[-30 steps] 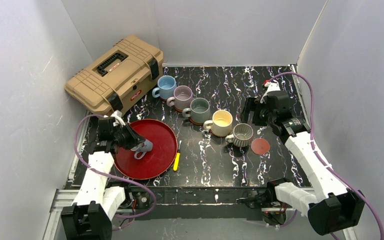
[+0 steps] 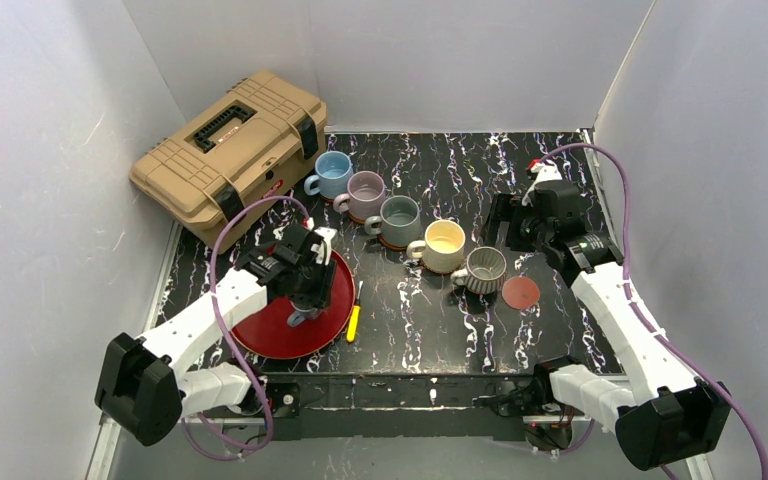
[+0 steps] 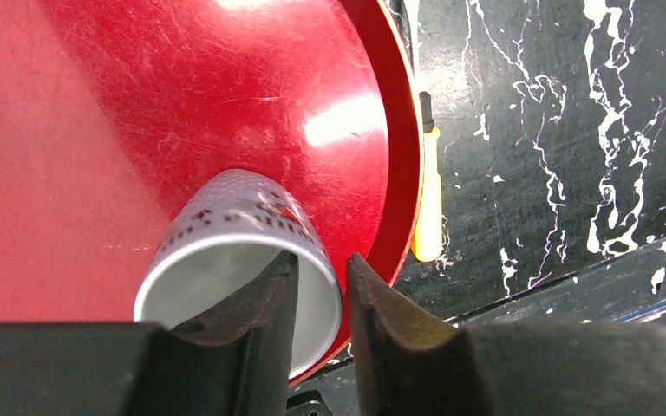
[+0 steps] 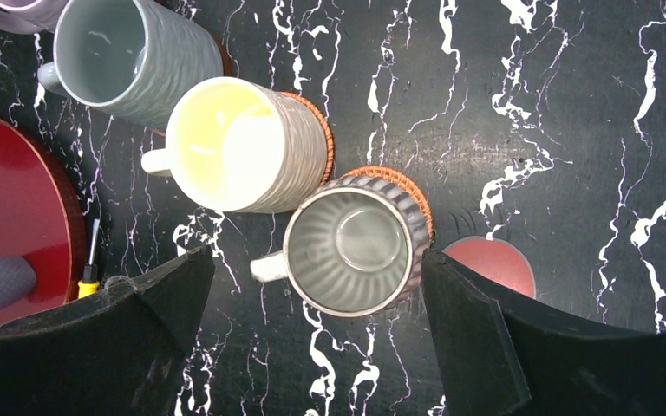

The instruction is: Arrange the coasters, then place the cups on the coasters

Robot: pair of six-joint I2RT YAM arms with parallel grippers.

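A light grey patterned cup [image 3: 243,208] lies on its side on the red plate [image 3: 156,95]. My left gripper is over the cup's mouth, fingers slightly apart on either side of its rim; no firm grip shows. A pink round coaster [image 4: 494,264] lies bare at the right, beside the ribbed grey cup [image 4: 355,247] on a woven coaster. My right gripper [image 2: 505,215] hangs open above that area, empty.
Yellow [image 2: 444,240], sage [image 2: 399,215], mauve [image 2: 366,190] and blue [image 2: 332,172] cups stand in a diagonal row. A tan case [image 2: 215,150] fills the back left. A yellow screwdriver [image 3: 429,199] lies beside the plate. The back right table is clear.
My left arm has swung right across the plate, and its gripper has turned over the lying cup, now mostly hiding it in the top view. The right arm is unchanged.
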